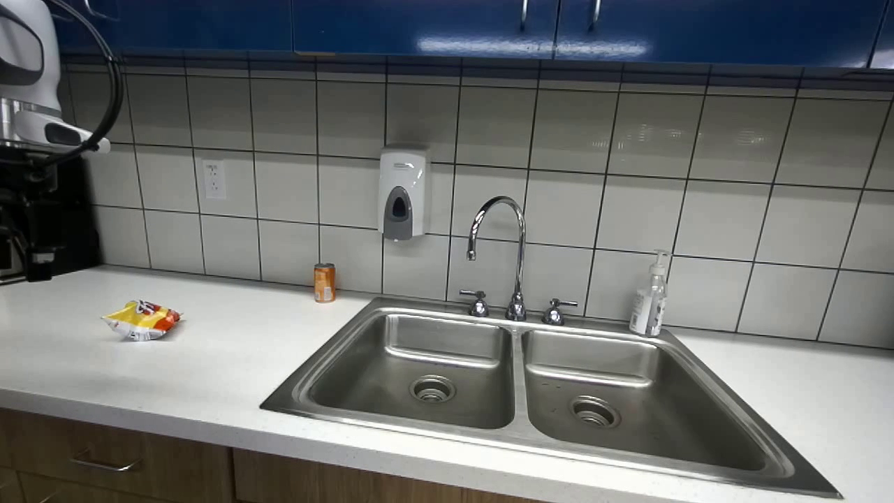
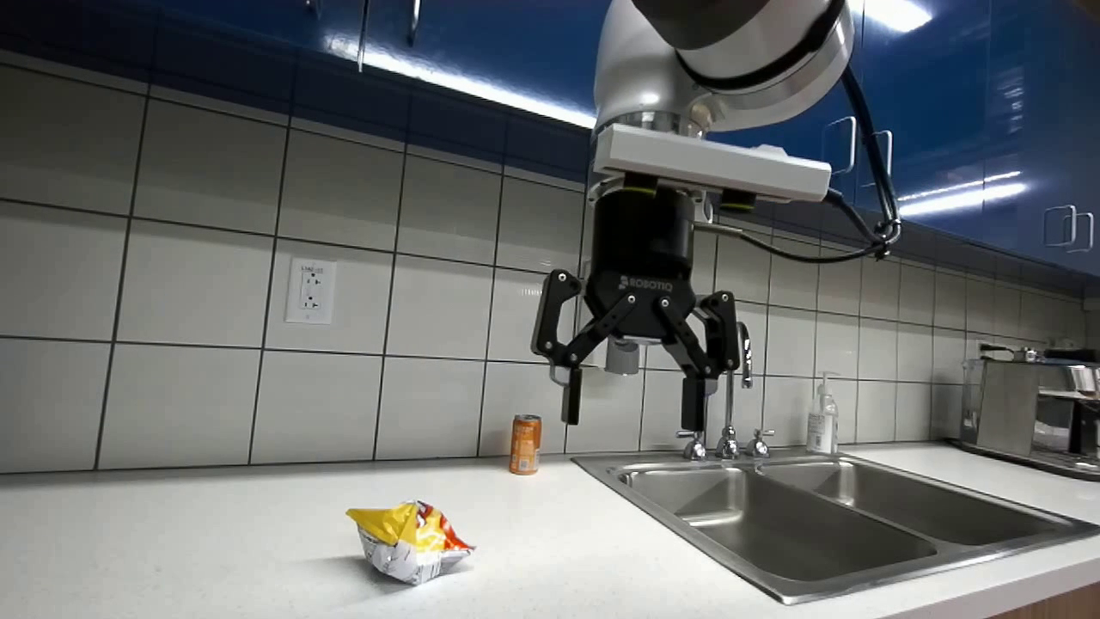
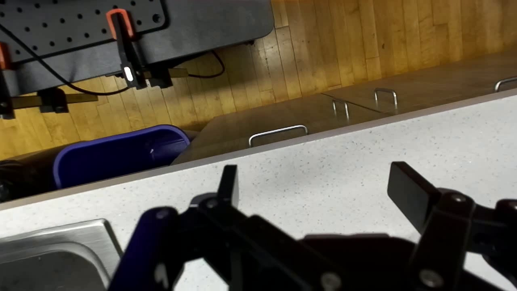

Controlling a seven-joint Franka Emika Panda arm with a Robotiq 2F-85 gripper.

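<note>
High over the white counter hangs my gripper, its fingers spread wide and empty. In the wrist view the two fingers stand far apart, with bare counter showing between them. A crumpled yellow, red and silver chip bag lies on the counter, below and apart from the gripper; it is out of the wrist view. An orange can stands upright near the tiled wall, left of the sink. In exterior view 1 the gripper is at the left edge and partly cut off.
A steel double sink with a tall faucet takes up the counter's middle. A clear pump bottle stands behind its right basin. Beyond the counter's front edge is a blue bin. Counter around the bag is free.
</note>
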